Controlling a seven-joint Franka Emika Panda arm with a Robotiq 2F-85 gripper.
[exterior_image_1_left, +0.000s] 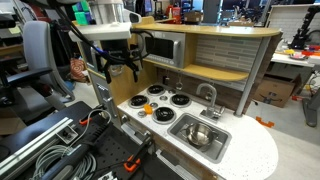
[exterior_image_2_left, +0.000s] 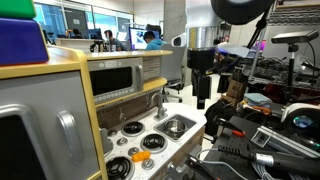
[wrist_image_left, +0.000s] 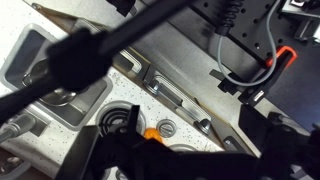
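My gripper hangs open above the front left of the toy kitchen, well clear of the counter. Nothing shows between its fingers in the wrist view. A small orange object lies among the stove burners, below the gripper; the wrist view shows the same orange object between the spread fingers but far beneath them. In the sink to the right rests a metal pot.
A microwave and wooden shelf stand behind the burners. The faucet rises at the sink's back. White counter right of the sink is bare. Cables lie in front at left.
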